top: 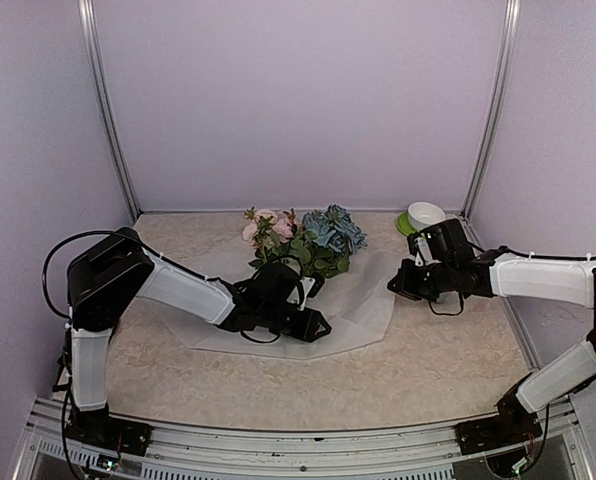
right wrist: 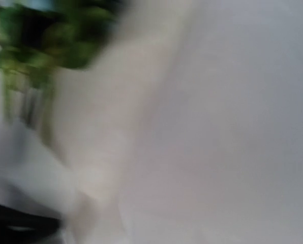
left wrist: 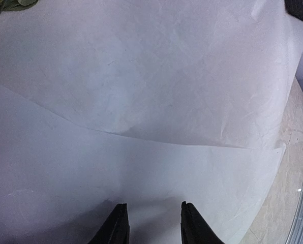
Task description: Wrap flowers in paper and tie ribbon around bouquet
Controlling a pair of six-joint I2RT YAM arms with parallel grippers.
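Note:
The bouquet lies on a translucent white wrapping sheet point(top: 278, 346), its pink flowers point(top: 277, 224) to the left of the blue flowers point(top: 335, 230). Green stems point(right wrist: 44, 112) show blurred in the right wrist view. Low over the sheet, in front of the bouquet, my left gripper is partly open, with only paper below its fingers point(left wrist: 122, 218). At the sheet's right edge my right gripper point(top: 396, 287) is shut on the paper, which rises toward it. Paper fills most of the right wrist view and hides that gripper's fingers.
A white bowl point(top: 425, 214) on a green plate point(top: 404, 224) stands at the back right, behind the right arm. The front strip of the table point(top: 278, 393) is bare. Walls close in the back and both sides.

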